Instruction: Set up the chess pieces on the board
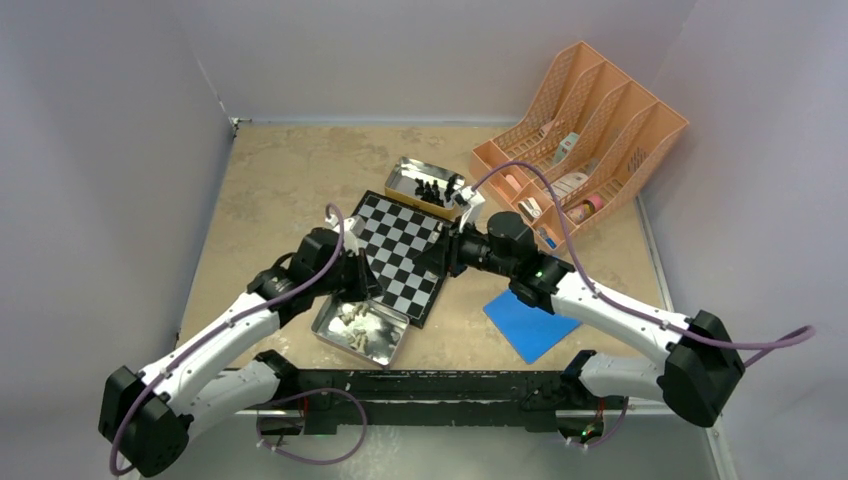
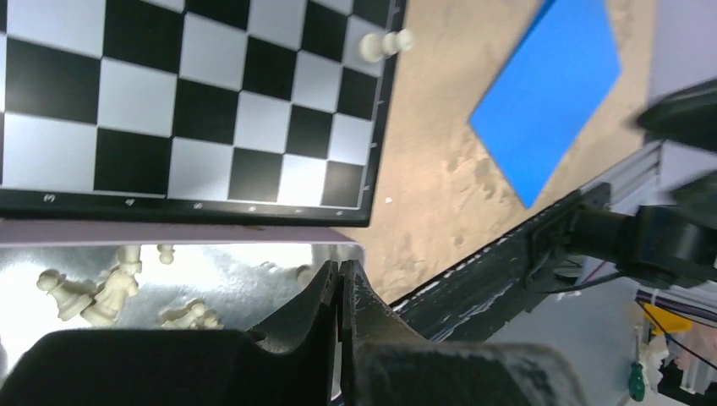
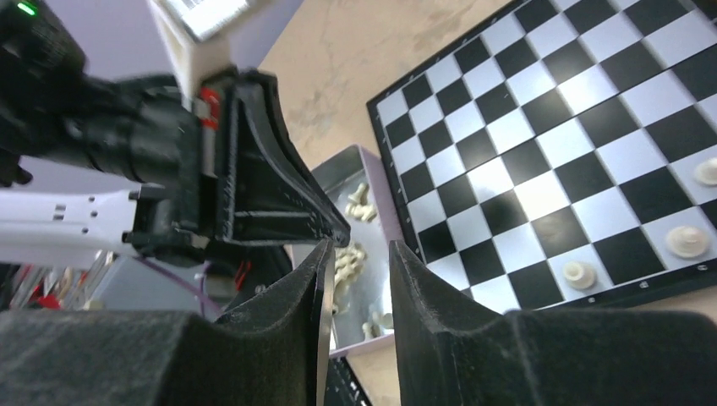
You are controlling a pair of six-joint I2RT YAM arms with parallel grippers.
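Note:
The checkered board [image 1: 402,245] lies mid-table. White pieces stand along its right edge: a front one [image 3: 579,275], another one [image 3: 686,241] and a third one [image 3: 708,172], partly cut off. The near metal tray [image 1: 385,340] holds several loose white pieces [image 2: 110,292]. Above the seam of tray and board, my left gripper has its fingers together; no piece shows clearly between them. My right gripper hangs over the board's right part, its fingers apart with an empty gap. From above, it covers some of the standing pieces.
Black pieces [image 1: 433,190] lie in the far metal tray [image 1: 408,170] behind the board. An orange rack [image 1: 600,120] stands back right, and a blue sheet [image 1: 528,325] lies front right. Both arms are close together over the board. Table at the left is free.

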